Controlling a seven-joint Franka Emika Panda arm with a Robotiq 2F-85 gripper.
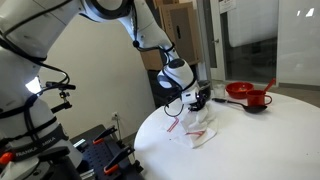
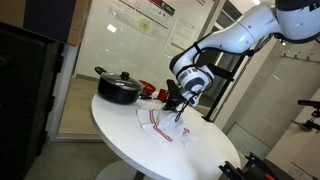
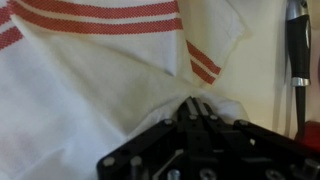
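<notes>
A white towel with red stripes lies crumpled on the white round table, part of it raised in folds toward my gripper. In the wrist view the towel fills the left and middle, its folds converging at the fingertips. There the gripper is shut, with white cloth gathered at its tips. From the other side, the towel spreads flat toward the table's edge and rises under the gripper. The exact pinch is partly hidden by the fingers.
A red colander and a red mug stand beyond the towel. A lidded black pot sits near the table's edge. A black-handled utensil lies beside the towel. The table's near right part is bare.
</notes>
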